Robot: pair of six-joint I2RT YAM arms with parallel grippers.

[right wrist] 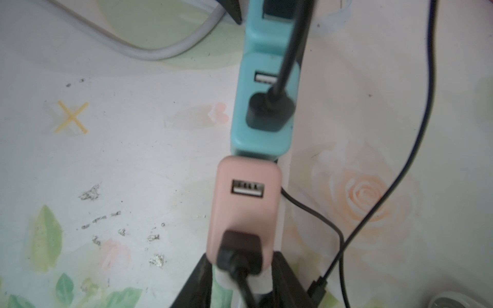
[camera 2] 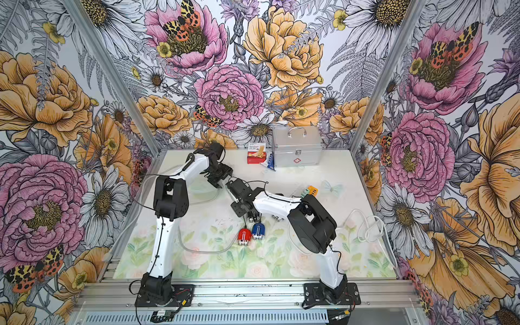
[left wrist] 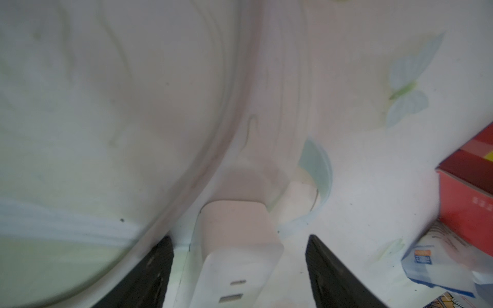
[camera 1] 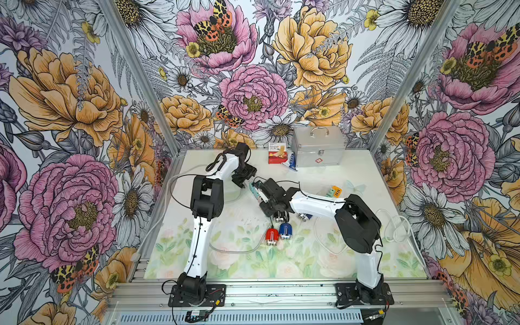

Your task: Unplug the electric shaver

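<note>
A power strip shows in the right wrist view as a row holding turquoise adapters (right wrist: 263, 138) and a pink adapter (right wrist: 249, 205), with black plugs in them. My right gripper is shut on the pink adapter, a finger against either side near its black plug (right wrist: 240, 251). In the left wrist view a pale, slotted block end (left wrist: 236, 256) lies between the fingers of my left gripper, which stand apart from it, open. A red shaver (camera 1: 272, 236) and a blue shaver (camera 1: 285, 231) lie near the right gripper. Which cord runs to which shaver I cannot tell.
At the back stand a metal case (camera 1: 318, 146), a red box (camera 1: 277, 153) and a blue-and-white packet (camera 1: 292, 161). An orange item (camera 1: 337, 191) lies right of centre. Grey cable (camera 1: 238, 251) crosses the front left; the front of the table is otherwise mostly clear.
</note>
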